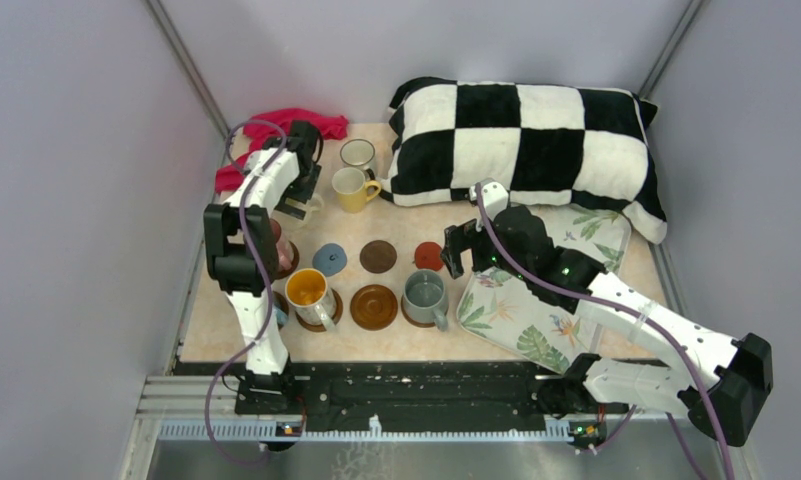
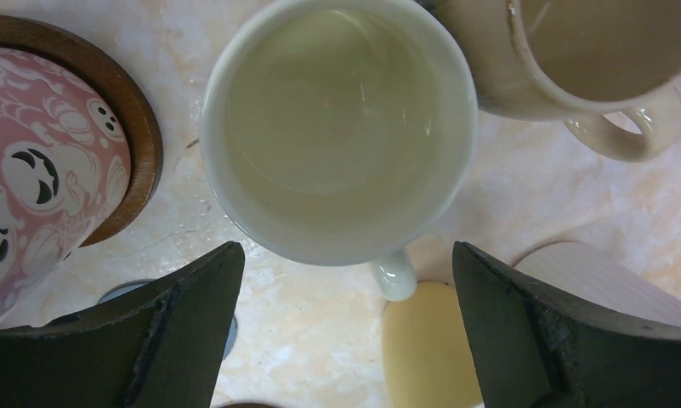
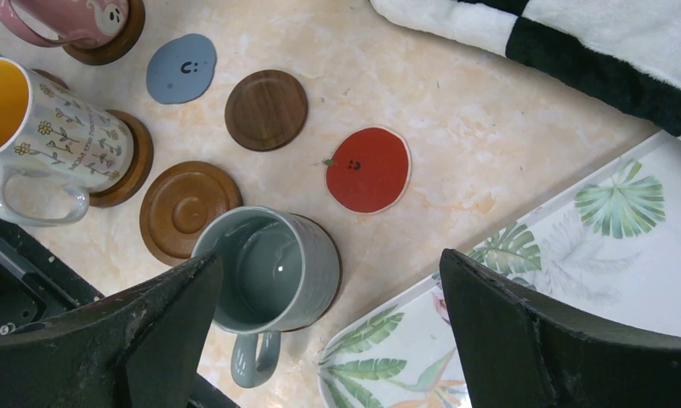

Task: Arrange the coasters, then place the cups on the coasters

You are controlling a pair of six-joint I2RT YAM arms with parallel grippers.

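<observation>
A cream cup point(image 2: 341, 140) stands upright in the left wrist view, its short handle pointing down the picture. In the top view my left arm covers most of it, leaving a pale part point(image 1: 311, 207) visible. Close to its rim is my left gripper, open, the fingertips apart with nothing gripped. Its counterpart, the right gripper point(image 1: 464, 250), hangs open and empty by the red coaster point(image 3: 368, 170). Bare coasters include a dark brown one point(image 1: 378, 257), a dished brown one point(image 1: 374, 307) and a blue one point(image 1: 329, 259).
Beside the cream cup are a beige mug point(image 2: 575, 51) and a pink ghost mug point(image 2: 48, 153). A yellow mug point(image 1: 349, 190), a white floral mug point(image 1: 311, 298) and a grey mug point(image 1: 424, 298) also stand here. The leaf-print tray point(image 1: 521, 335) and checkered pillow point(image 1: 536, 140) fill the right.
</observation>
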